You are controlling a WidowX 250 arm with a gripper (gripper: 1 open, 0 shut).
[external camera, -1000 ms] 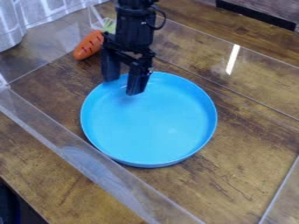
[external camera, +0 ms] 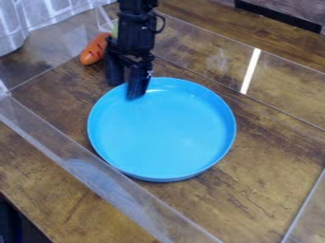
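A black gripper hangs over the back-left rim of a round blue plate, its two fingers spread apart and pointing down. An orange carrot lies on the wooden table behind it to the left. Something pale green near the carrot is mostly hidden by the arm.
Bare wooden table surrounds the plate, most of it free on the right. A clear plastic edge runs along the lower left, and a crumpled translucent sheet is at the top left. A white strip lies at the upper right.
The gripper has shifted left, toward the plate's back-left rim and the carrot. The plate and carrot look unmoved.
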